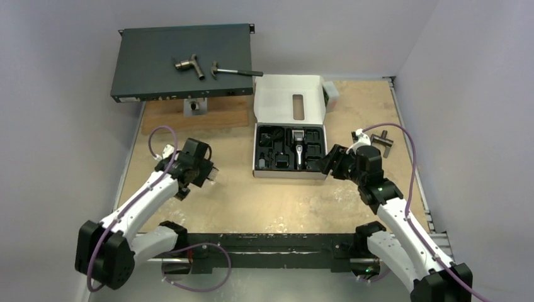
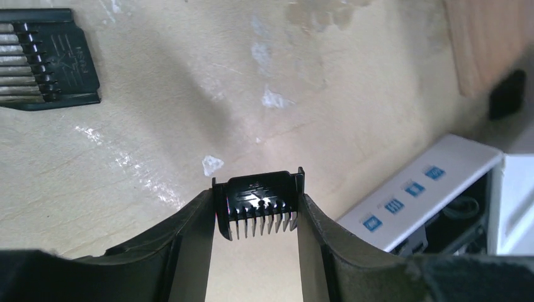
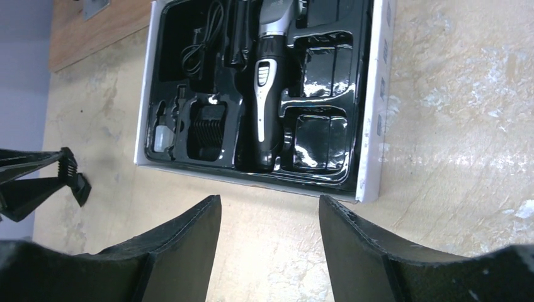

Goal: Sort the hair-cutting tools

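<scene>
My left gripper is shut on a black comb attachment (image 2: 261,192), its metal-tipped teeth pointing back between the fingers. It is held above the left part of the table. Another black comb attachment (image 2: 63,69) lies on the table at the upper left of the left wrist view. In the open white box (image 1: 289,176), a black tray carries the hair clipper (image 3: 267,107), a coiled cable (image 3: 204,47) and a further comb (image 3: 206,132). Empty tray compartments show right of the clipper. My right gripper stands open by the box's right side, with nothing between its fingers.
A dark rack unit (image 1: 182,50) with a hammer (image 1: 233,72) and a metal fitting on it stands behind a wooden board (image 1: 164,116). Another metal fitting (image 1: 383,143) lies at the right. The table in front of the box is clear.
</scene>
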